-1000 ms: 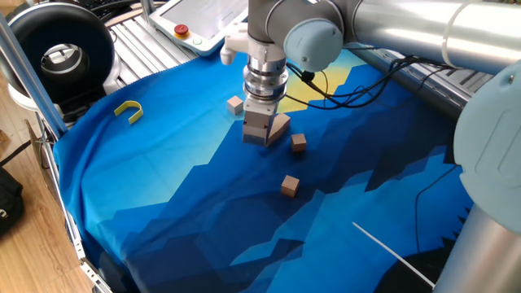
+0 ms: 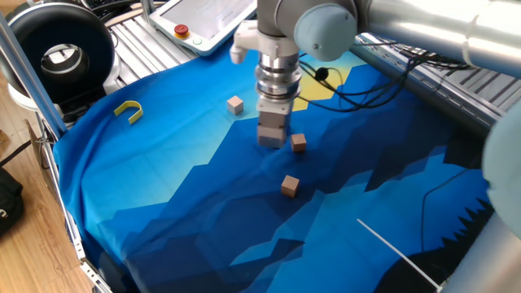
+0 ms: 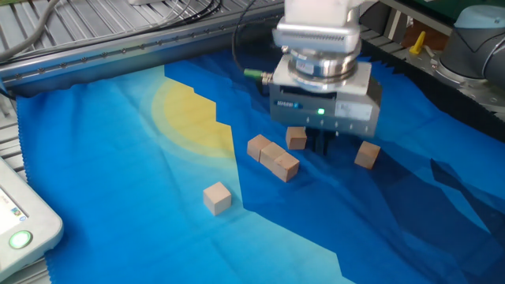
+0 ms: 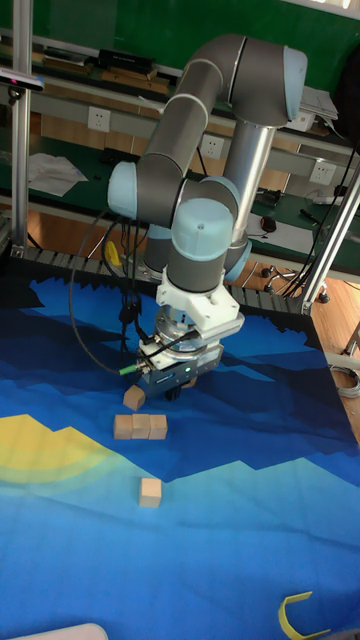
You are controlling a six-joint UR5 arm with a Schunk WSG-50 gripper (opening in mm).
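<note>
Three wooden cubes sit side by side in a touching row [image 3: 272,157] on the blue cloth. A single cube [image 3: 296,138] lies close behind that row, and another cube [image 3: 367,155] stands apart to the right. One paler cube [image 3: 217,198] rests alone nearer the front. My gripper [image 3: 320,143] points down over the cloth between the two rear cubes in exterior view 2; its dark fingers are small and blurred, so their opening is unclear. No cube is visibly lifted. Exterior view 1 has the row hidden behind the gripper, with the three separate cubes [image 2: 299,142] [image 2: 290,186] in sight.
A yellow curved piece [image 2: 129,111] lies at the cloth's far left in exterior view 1. The teach pendant [image 2: 203,23] stands beyond the cloth edge, and a thin white rod [image 2: 399,252] lies near the arm's base. Much of the left cloth is clear.
Over the last second my gripper has shifted to the right in exterior view 1, now covering the row that partly showed before. The visible cubes have stayed put.
</note>
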